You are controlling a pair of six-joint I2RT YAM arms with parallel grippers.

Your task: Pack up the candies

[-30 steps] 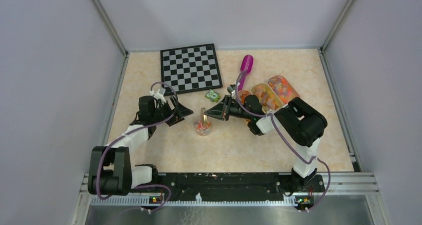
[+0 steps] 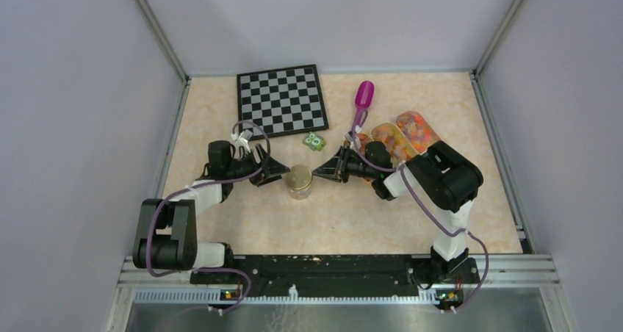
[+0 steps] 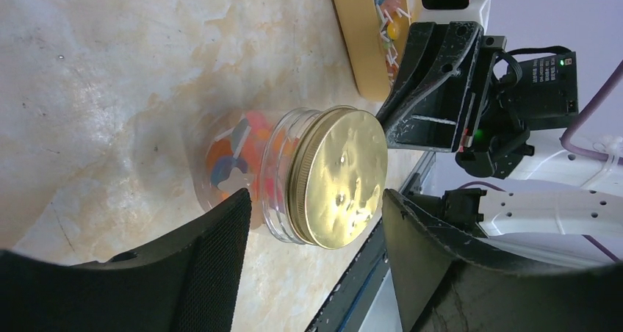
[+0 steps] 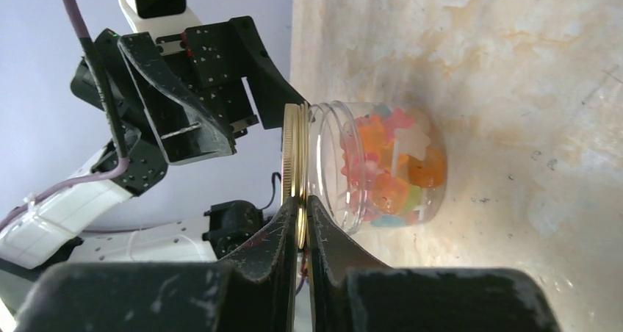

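Observation:
The clear jar point(image 3: 242, 152) stands on the table with colourful candies inside. Its gold lid point(image 2: 298, 176) now lies roughly flat over the mouth, top side up; whether it sits fully on the rim, I cannot tell. In the right wrist view my right gripper is shut on the lid's edge, which runs between its fingertips. My left gripper stands open on the other side, with the lid and jar showing beyond the gap between its fingers and nothing gripped. In the top view the jar is between both grippers.
Trays of candies point(image 2: 419, 131) stand at the back right, partly under the right arm. A magenta scoop point(image 2: 363, 97), a green owl-like piece point(image 2: 314, 141) and a checkered board point(image 2: 282, 100) lie behind. The table in front of the jar is clear.
The lid has tipped down from nearly upright to lie over the jar's mouth, the right gripper turning with it. Earlier, the left gripper moved slightly closer to the jar.

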